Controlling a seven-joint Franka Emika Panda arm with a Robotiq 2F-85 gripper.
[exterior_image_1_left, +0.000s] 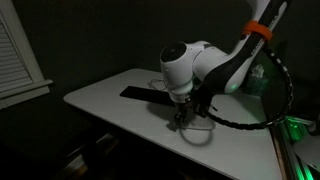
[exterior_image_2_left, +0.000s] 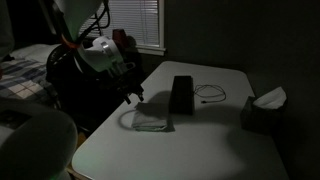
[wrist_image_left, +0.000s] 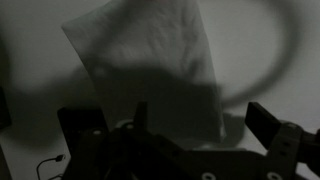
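A pale folded cloth (exterior_image_2_left: 150, 117) lies flat on the white table (exterior_image_2_left: 215, 155). My gripper (exterior_image_2_left: 133, 97) is low beside and over the cloth's edge in exterior view 2. In the wrist view the gripper stands open, its two dark fingers apart, with the cloth (wrist_image_left: 150, 45) under and ahead of them. Nothing shows held between the fingers. Shadow covers the near part of the cloth, and whether the fingertips touch it I cannot tell. From exterior view 1 the arm hides much of the cloth (exterior_image_1_left: 200, 123).
Beyond the cloth lies a long black box (exterior_image_2_left: 181, 95), with a thin cable (exterior_image_2_left: 210, 92) near it. A tissue box (exterior_image_2_left: 262, 118) stands at the table's far side. The room is dim.
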